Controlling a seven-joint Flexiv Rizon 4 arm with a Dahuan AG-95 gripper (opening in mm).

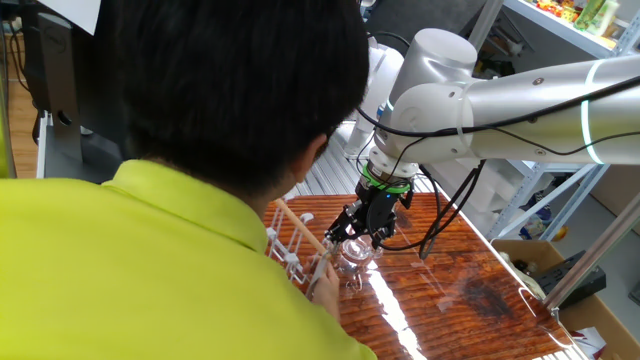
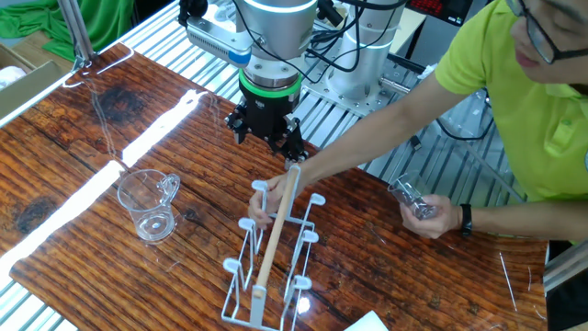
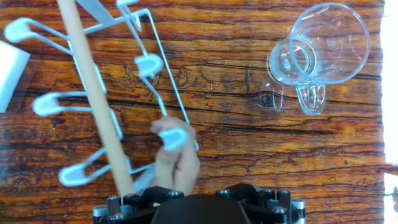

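Note:
A clear glass mug (image 2: 152, 213) stands upright on the wooden table, its handle toward the rack in exterior view 2; the wrist view also shows this mug (image 3: 320, 50). Close to the arm, a white wire cup rack with a wooden bar (image 2: 276, 241) is gripped by a person's hand (image 2: 266, 202). That rack (image 3: 99, 93) fills the left of the wrist view and carries no cups. A second small glass (image 2: 406, 187) is in the person's other hand. Above the table my gripper (image 2: 266, 143) points down, fingers spread apart, nothing between them.
The person (image 1: 180, 270) leans over the table, with a forearm (image 2: 367, 142) right beside my gripper. A white block (image 2: 367, 322) lies at the near edge. Bare tabletop (image 2: 73, 184) surrounds the mug on its far side.

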